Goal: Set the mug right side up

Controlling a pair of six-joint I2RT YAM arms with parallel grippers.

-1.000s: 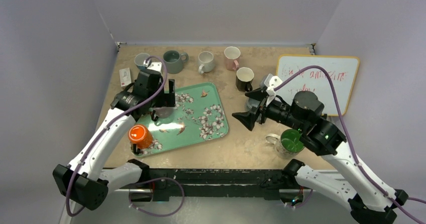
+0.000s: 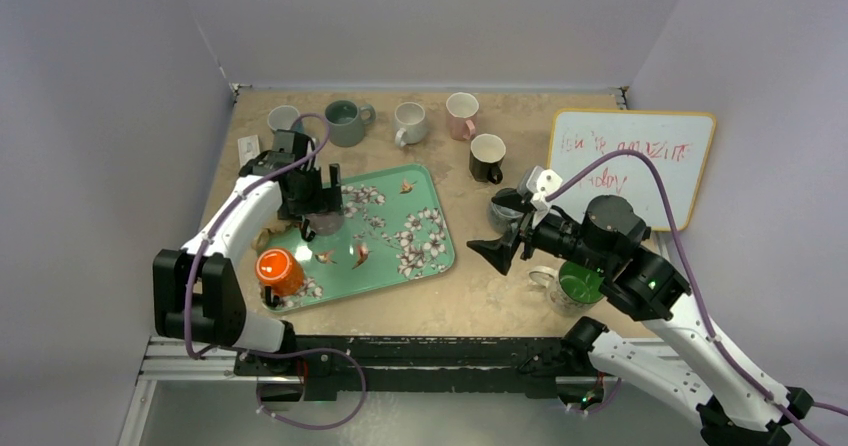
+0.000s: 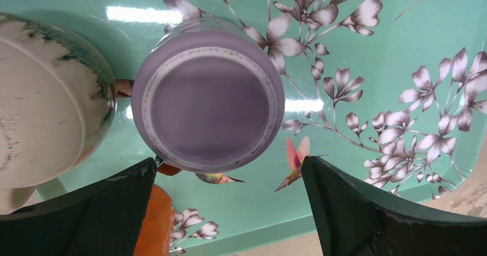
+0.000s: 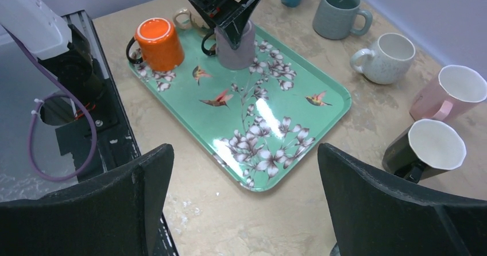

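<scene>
A lavender mug [image 3: 209, 107] stands upside down on the green floral tray [image 4: 261, 181], its base facing up. Its dark handle [image 4: 208, 45] shows in the right wrist view. Above this mug, my left gripper is open with nothing held; in the right wrist view one finger overlaps the mug, and contact cannot be judged. An orange mug [image 2: 280, 270], also bottom up, sits at the tray's front left corner. Beside the lavender one is a cream mug [image 3: 37, 107] with green glaze. My right gripper [image 2: 485, 221] hangs open and empty, right of the tray.
Along the back stand a grey-green mug [image 2: 346, 124], a speckled white mug [image 2: 410, 121], a pink mug [image 2: 462, 114] and a black mug [image 2: 487, 154]. A green-lined mug [image 2: 580, 282] and a whiteboard [image 2: 650, 136] are at right. The tray's right half is clear.
My left arm's elbow has swung inward and forward while its gripper came down about 11 cm to the lavender mug. The right arm has barely moved; the mugs stand where they were.
</scene>
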